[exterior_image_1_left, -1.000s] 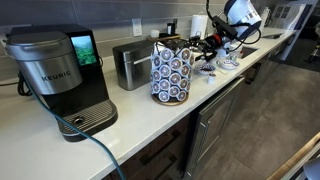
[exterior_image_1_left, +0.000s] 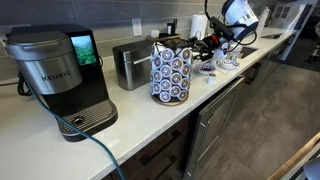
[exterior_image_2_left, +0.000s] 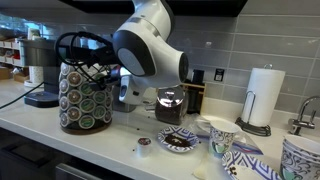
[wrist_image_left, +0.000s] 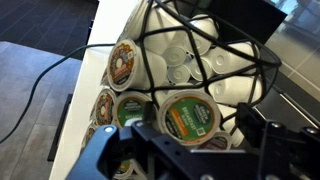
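Note:
A carousel rack (exterior_image_1_left: 157, 90) full of coffee pods stands on the counter, to the right of the Keurig coffee maker (exterior_image_1_left: 62, 82). My gripper (exterior_image_2_left: 88, 62) is at the top of this rack. In the wrist view, a pod with a green and orange lid (wrist_image_left: 190, 117) lies just ahead of my gripper. The dark fingers (wrist_image_left: 143, 140) stand apart on either side of that pod, part open. Whether they touch it is hard to tell. Another single pod (exterior_image_2_left: 144, 147) sits on the counter away from the rack.
A stainless steel box (exterior_image_1_left: 133, 64) stands behind the rack. Patterned bowls, plates (exterior_image_2_left: 178, 138) and cups (exterior_image_2_left: 222, 137) occupy the counter on the other side, with a paper towel roll (exterior_image_2_left: 262, 95) behind. Black wires (wrist_image_left: 220, 48) of the rack cross close to my fingers.
The arm has shifted only slightly near the top of the rack. The rack, the coffee maker and the loose pod show no visible change.

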